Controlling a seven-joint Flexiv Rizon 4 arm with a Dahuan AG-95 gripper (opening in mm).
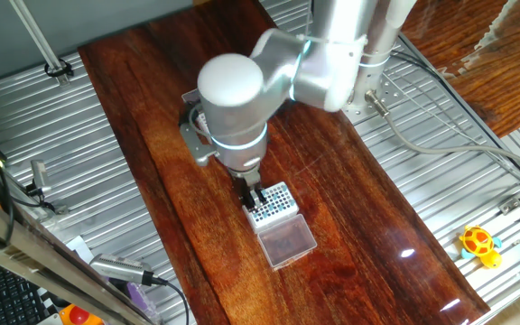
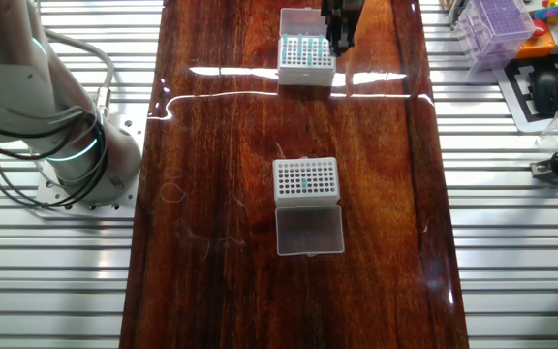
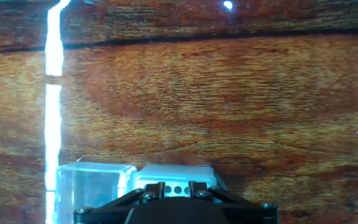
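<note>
In exterior view 1 my gripper points down over the near-arm end of a white tip box, its two fingers a little apart. That box has a grid of holes, several filled with blue pieces, and a clear lid folded open. From exterior view 2 the gripper shows at the top edge, beside the right side of the same box. The wrist view has the fingertips apart at the bottom, in front of the white box; nothing shows between them. Contact with the box cannot be made out.
A second white box with one blue piece in its grid and its clear lid open sits mid-table. The wooden table is bare around the boxes. A toy turtle lies off the table.
</note>
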